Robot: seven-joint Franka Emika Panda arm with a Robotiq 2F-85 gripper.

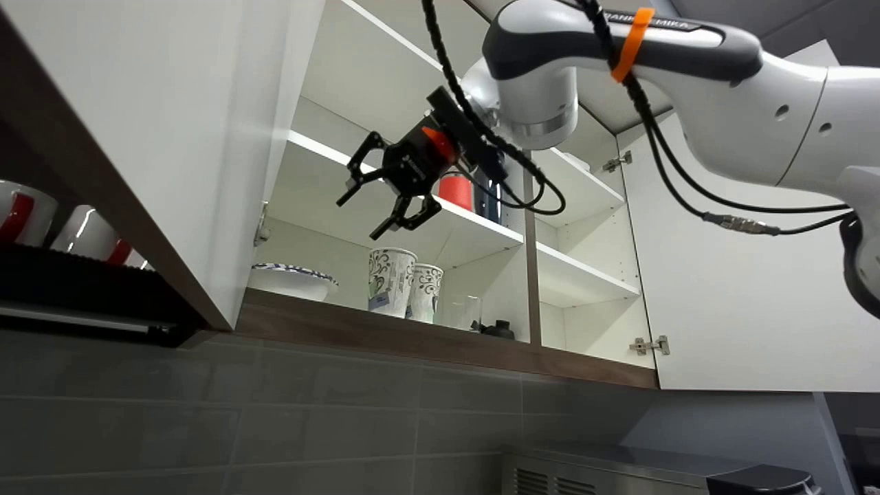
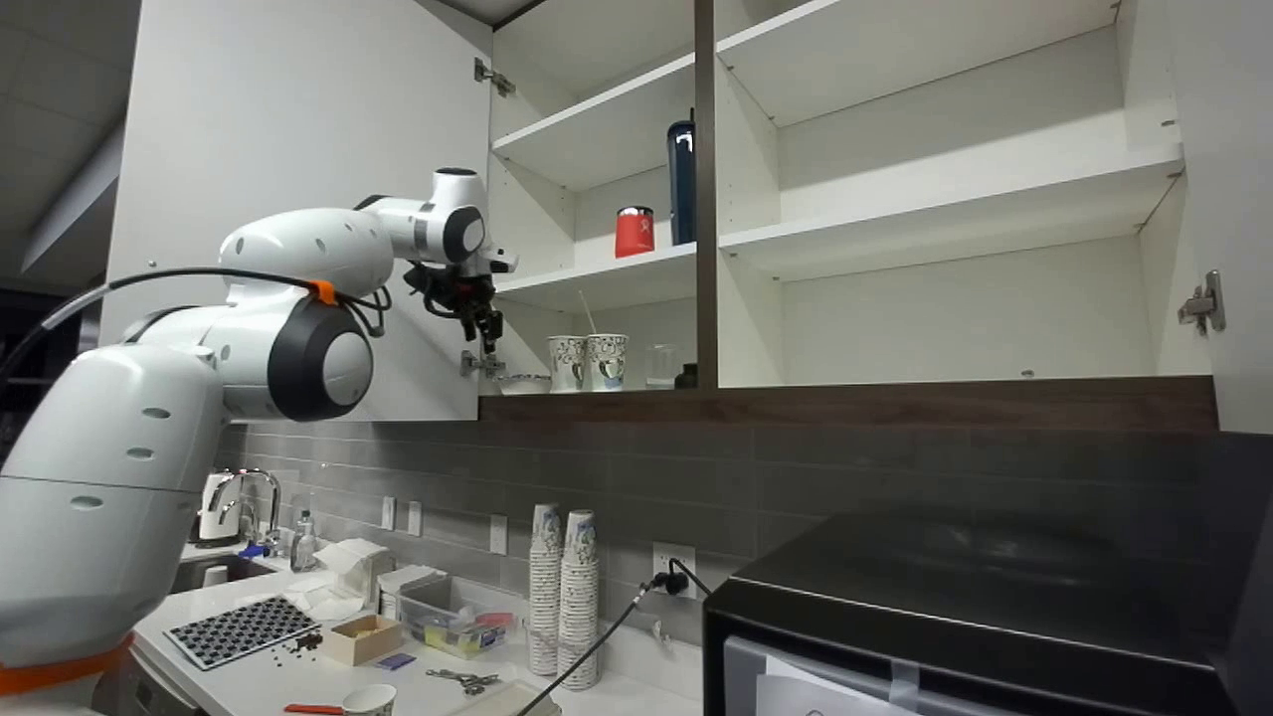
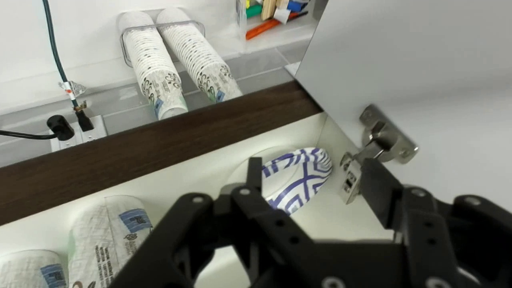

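Observation:
My gripper (image 1: 358, 219) is open, its two fingers spread with nothing between them. It hangs in front of the cabinet's left section, above the bottom shelf. In the wrist view, a white bowl with a blue pattern (image 3: 307, 180) lies beyond the fingertips, partly covered by one finger. The same bowl (image 1: 290, 284) stands on the bottom shelf near the left door hinge, apart from the gripper. Two patterned paper cups (image 1: 390, 282) are beside it to the right. One cup (image 2: 567, 363) appears to have a thin stick in it.
A clear glass (image 1: 462, 312) and a small black object (image 1: 498, 330) stand right of the cups. The shelf above holds a red tumbler (image 2: 635, 232) and a dark bottle (image 2: 682, 181). The open door (image 3: 408, 62) borders the bowl's side. The right section's shelves look empty.

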